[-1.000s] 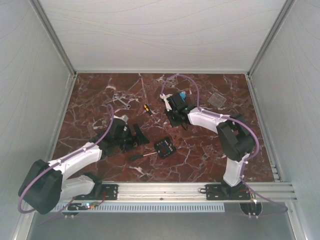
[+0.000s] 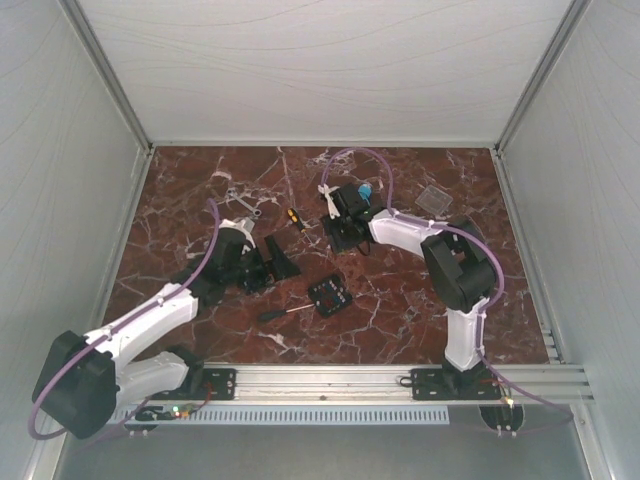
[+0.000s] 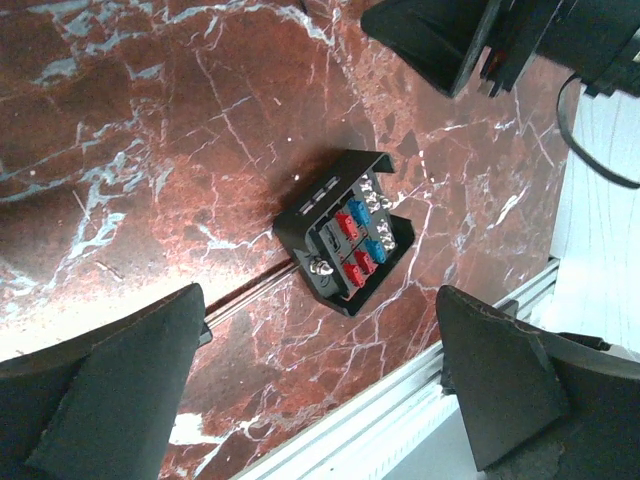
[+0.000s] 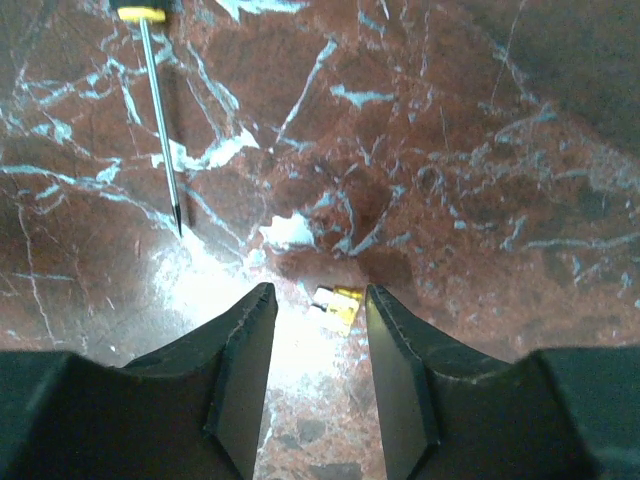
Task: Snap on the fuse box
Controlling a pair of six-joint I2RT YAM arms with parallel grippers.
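The fuse box [image 2: 330, 295], a black open case with red and blue fuses and metal terminals, lies on the marble table; in the left wrist view the fuse box [image 3: 345, 232] sits between my left gripper's wide-spread fingers, below them and not held. My left gripper [image 2: 275, 262] is open, above and left of the box. My right gripper [image 2: 337, 236] is up behind the box; in the right wrist view my right gripper is open, over bare table near a small yellow piece [image 4: 342, 305].
A long screwdriver [image 2: 285, 312] lies left of the box. A yellow-handled screwdriver [image 2: 295, 218], wrenches [image 2: 242, 205] and a clear container [image 2: 434, 200] lie at the back. The front right table is largely clear.
The right arm's elbow and forearm have shifted left and changed angle, while its gripper has moved slightly left. The left arm has moved only slightly; the fuse box lies where it was.
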